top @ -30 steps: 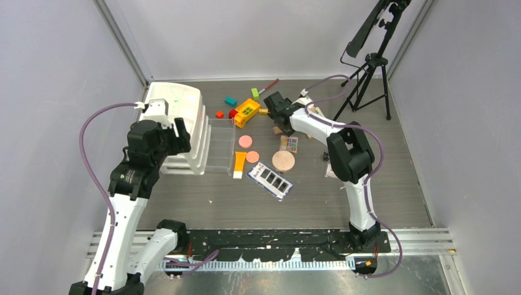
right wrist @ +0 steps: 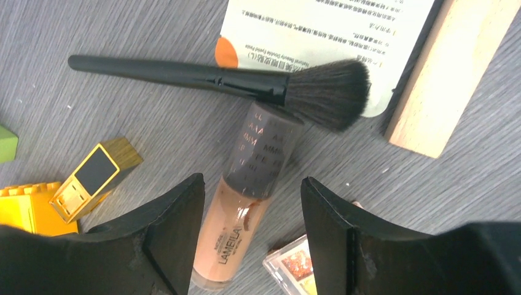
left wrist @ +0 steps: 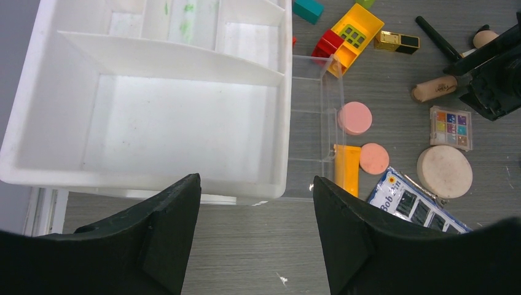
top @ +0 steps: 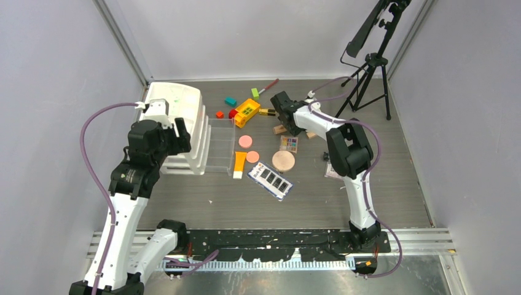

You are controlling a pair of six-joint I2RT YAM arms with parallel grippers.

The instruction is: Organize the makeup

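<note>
In the right wrist view a tube with a dark cap and peach body point(right wrist: 227, 246) lies slantwise beneath my right gripper. The fingers stand apart on either side of it, holding nothing. Across the cap end rests a black makeup brush point(right wrist: 184, 75). My left gripper is open and empty, hanging over the front edge of the white organizer point(left wrist: 184, 178). A color palette point(left wrist: 450, 128), a round beige puff point(left wrist: 444, 171), pink discs point(left wrist: 355, 118) and an orange tube point(left wrist: 348, 169) lie on the table right of the organizer.
A clear tray point(top: 220, 147) juts from the organizer's right side. Toy pieces, including a yellow one point(top: 247, 112) and a teal block point(top: 230, 101), lie behind. A lash pack point(top: 270, 180) sits in front; the table's front area is otherwise bare. A tripod point(top: 375, 67) stands back right.
The right gripper has shifted a little to the right, uncovering more of the gold-and-black item beside the yellow toy. The left arm has stayed still.
</note>
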